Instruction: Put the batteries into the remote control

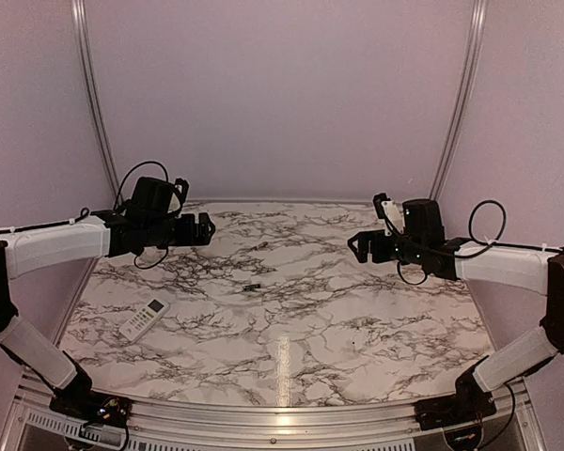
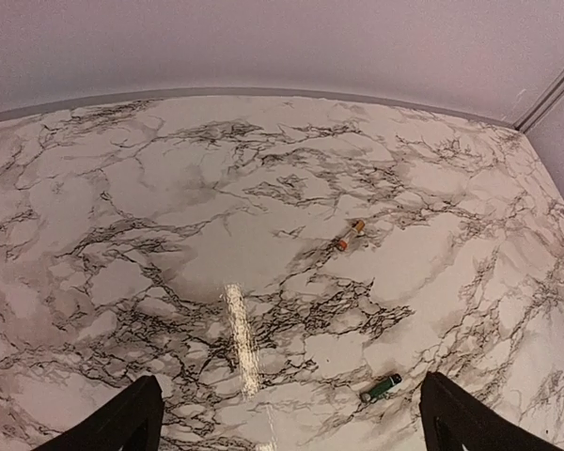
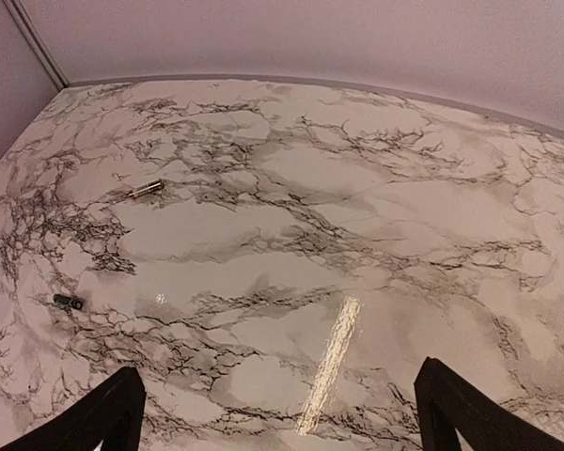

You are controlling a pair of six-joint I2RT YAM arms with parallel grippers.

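A white remote control [image 1: 144,319] lies at the left front of the marble table, keypad and screen up. A dark green battery [image 1: 252,287] [image 2: 381,387] [image 3: 68,302] lies near the middle. Farther back lies a smaller orange-and-silver battery [image 1: 259,245] [image 2: 351,236] [image 3: 146,189]. My left gripper [image 1: 198,228] hangs open above the left of the table, with nothing between its fingers. My right gripper [image 1: 362,246] hangs open above the right side, also empty. Whether the remote's battery compartment is open cannot be seen.
The marble table [image 1: 385,348] is otherwise clear, with free room at the middle, front and right. Pale walls [image 1: 277,103] enclose it at the back and sides, and a metal rail [image 1: 273,413] runs along the front edge.
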